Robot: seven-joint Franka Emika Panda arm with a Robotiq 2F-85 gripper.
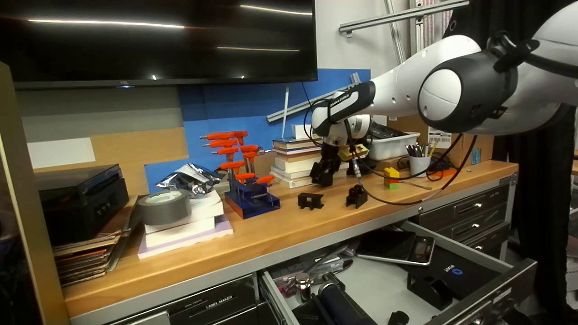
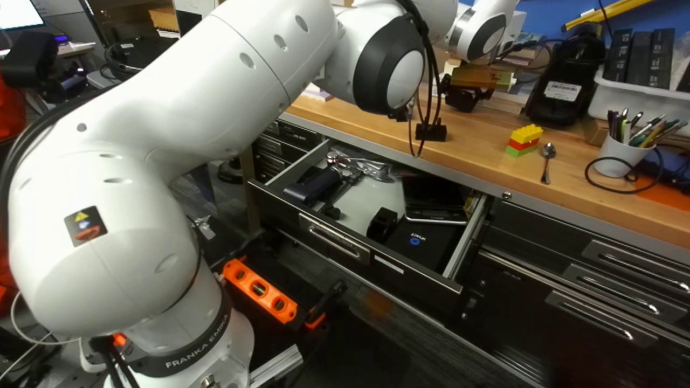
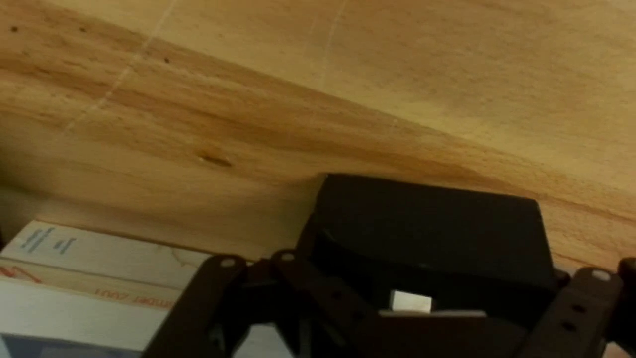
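Observation:
My gripper is shut on a black block-like part [image 3: 429, 232], with a dark finger on each side of it in the wrist view. In exterior view 1 the gripper [image 1: 326, 165] hangs low over the wooden bench, just in front of the stack of books [image 1: 295, 162]. From exterior view 2 the black part [image 2: 460, 100] shows below the hand. Whether it touches the bench is hard to tell. Two more black parts stand on the bench nearer its front edge: a bracket [image 1: 310, 201] and a smaller piece [image 1: 356, 197].
Hex keys with red handles stand in a blue holder [image 1: 252, 201]. Toy bricks [image 2: 523, 140], a spoon [image 2: 547, 155] and a pen cup [image 2: 614, 157] are on the bench to the right. Below, an open drawer [image 1: 374, 292] holds tools. Cables hang from the arm.

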